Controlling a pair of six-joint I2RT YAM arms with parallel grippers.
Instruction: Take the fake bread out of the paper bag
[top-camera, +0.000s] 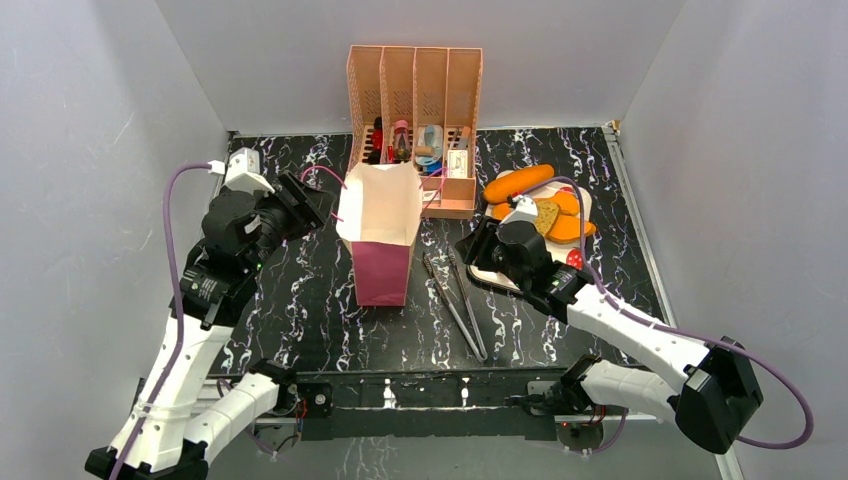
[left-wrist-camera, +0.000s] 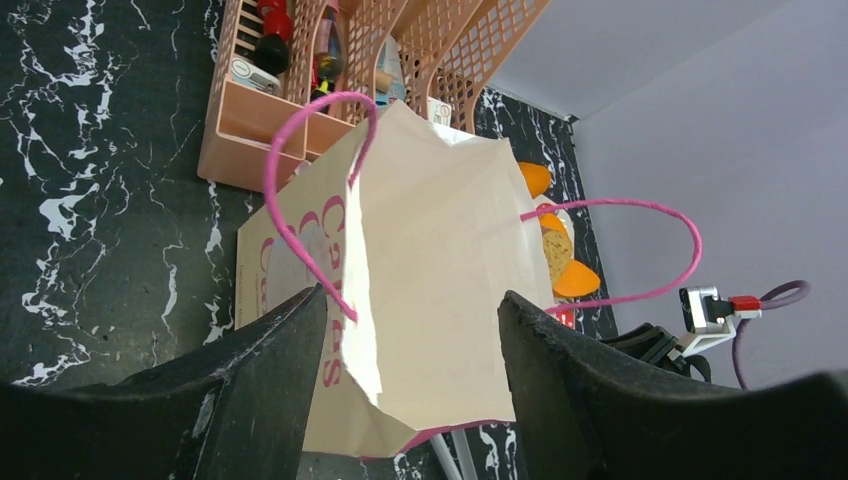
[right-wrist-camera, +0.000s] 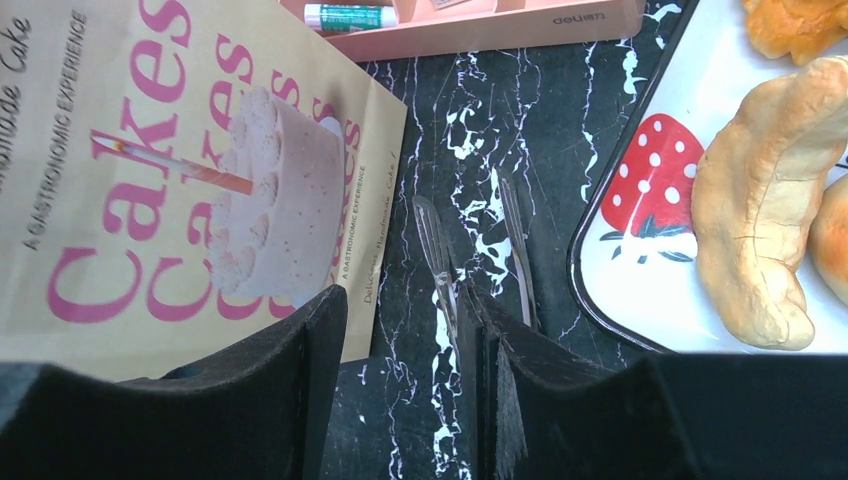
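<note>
A paper bag (top-camera: 382, 270), pink-fronted with cream printed sides and pink handles, stands upright at the centre, its top open; no bread shows inside from these views. My left gripper (top-camera: 315, 200) is just left of the bag's opening, apart from it; in the left wrist view its fingers are parted with nothing held. My right gripper (top-camera: 470, 242) is low to the right of the bag, fingers parted and empty, beside the printed side (right-wrist-camera: 150, 250) seen in the right wrist view.
A tray (right-wrist-camera: 610, 280) of bread pieces (top-camera: 515, 183) lies right. A peach organiser (top-camera: 447, 75) stands behind the bag. Metal tongs (top-camera: 465, 330) lie between bag and tray. Table left of the bag is clear.
</note>
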